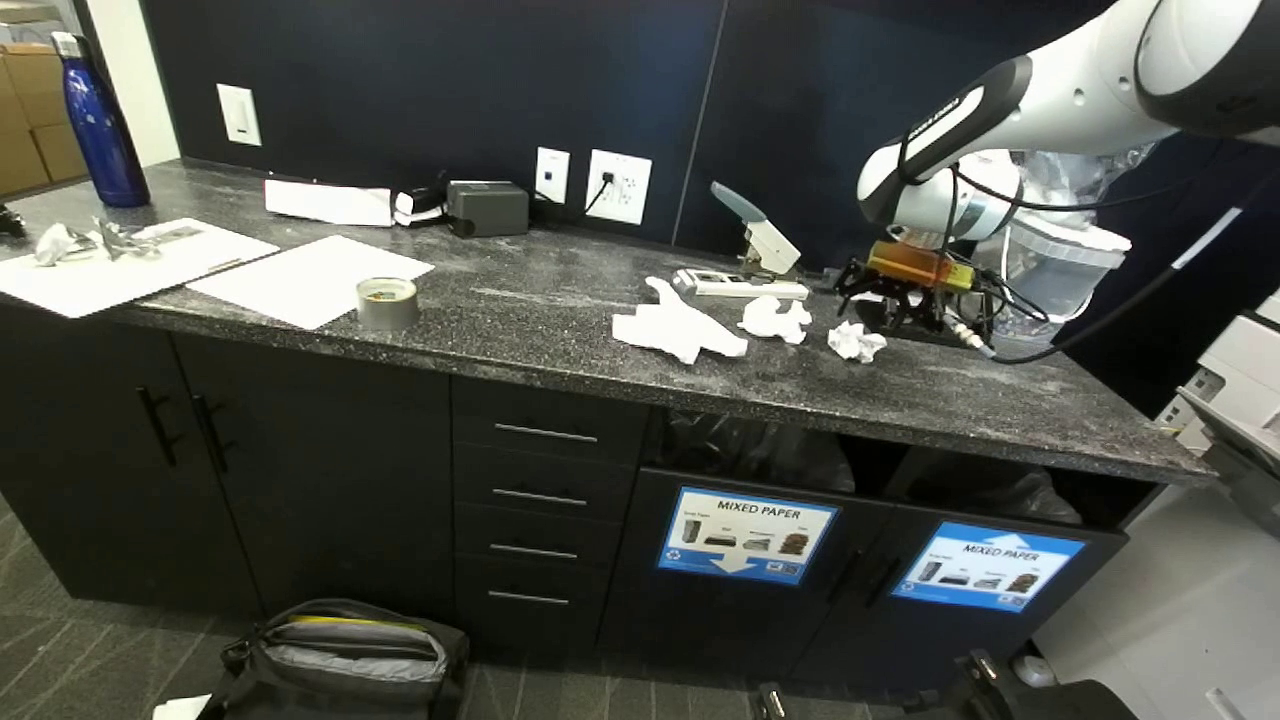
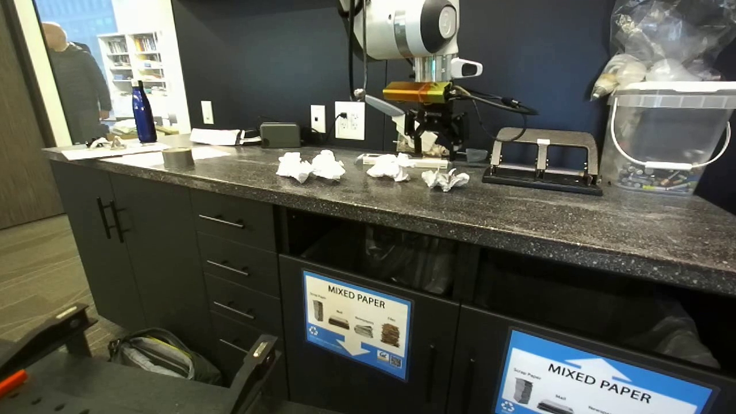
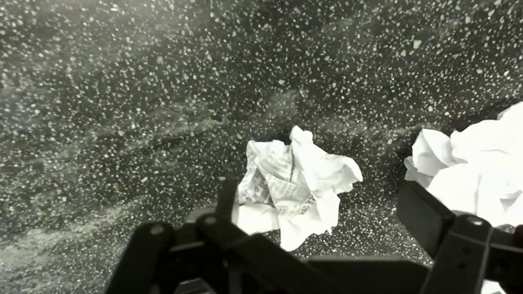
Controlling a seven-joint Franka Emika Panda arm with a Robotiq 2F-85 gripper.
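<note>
Crumpled white papers lie on the dark speckled counter. The rightmost ball (image 1: 855,341) is small, with a middle ball (image 1: 777,320) next to it and a wider crumpled sheet (image 1: 679,324) to the left. My gripper (image 2: 433,134) points down and is raised above the counter behind the papers in exterior view 2. In the wrist view the fingers stand wide apart. A crumpled paper with faint print (image 3: 294,191) shows between the fingers, lying on the counter and not held. Another white paper (image 3: 483,169) is partly hidden by the right finger (image 3: 424,215).
Behind the papers lies a white-grey device (image 1: 741,284), with an upright stapler-like tool (image 1: 768,244) nearby. A hole punch (image 2: 543,162) and a clear bucket (image 2: 662,138) stand at the right. A tape roll (image 1: 387,306) and flat sheets occupy the left. The counter's front right is clear.
</note>
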